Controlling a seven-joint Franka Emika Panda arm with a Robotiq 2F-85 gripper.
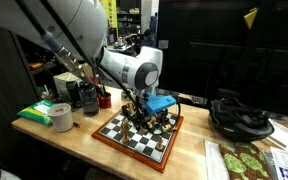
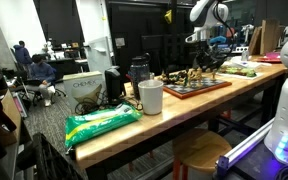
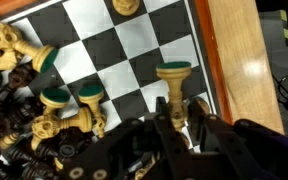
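In the wrist view my gripper is shut on a light wooden chess piece [image 3: 175,90]. The piece's flared base with green felt points away from the fingers, over the squares near the board's edge. Below it is the black-and-white chessboard [image 3: 119,52]. Light pieces with green bases [image 3: 46,110] lie tipped over on the left, beside a heap of dark pieces [image 3: 19,125]. Another light piece [image 3: 126,6] is at the top. From outside, the gripper [image 1: 144,108] is above the board [image 1: 114,132]; the held piece is too small to make out there.
A white container [image 1: 61,118] and a green bag [image 1: 34,111] stand left of the board. A black bag [image 1: 241,118] lies on the table's right, with printed sheets [image 1: 242,162] in front. Bare wood [image 1: 189,150] shows right of the board.
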